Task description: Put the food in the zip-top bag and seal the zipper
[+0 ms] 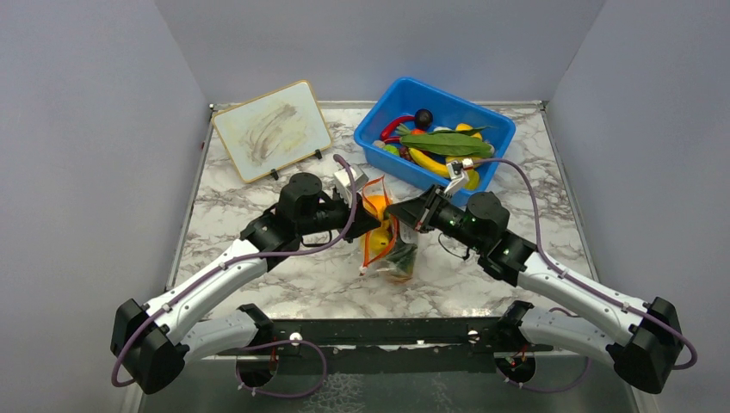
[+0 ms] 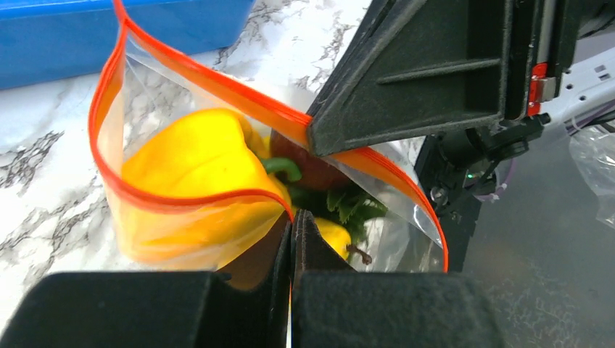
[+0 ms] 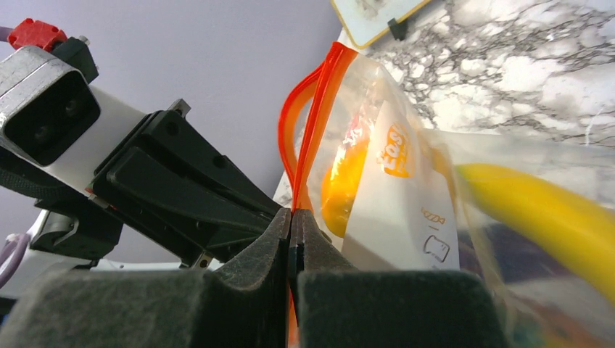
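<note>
The clear zip top bag [image 1: 399,261], edged with orange zipper strips, hangs between my two grippers with its mouth gaping. Inside it lie a yellow pepper [image 2: 196,156], a dark red round piece of food [image 2: 308,165], some green leaves [image 2: 355,205] and another yellow piece [image 3: 540,217]. My left gripper is shut on the near orange rim, which runs into its fingertips. On the opposite rim, my right gripper is shut, the orange strip passing between its tips. The two zipper strips stand apart along much of the opening.
Behind the bag sits a blue bin [image 1: 405,176] with vegetables and fruit. A whiteboard [image 1: 274,131] on small black feet stands back left. Bare marble tabletop [image 1: 301,292] surrounds the bag at the front and left.
</note>
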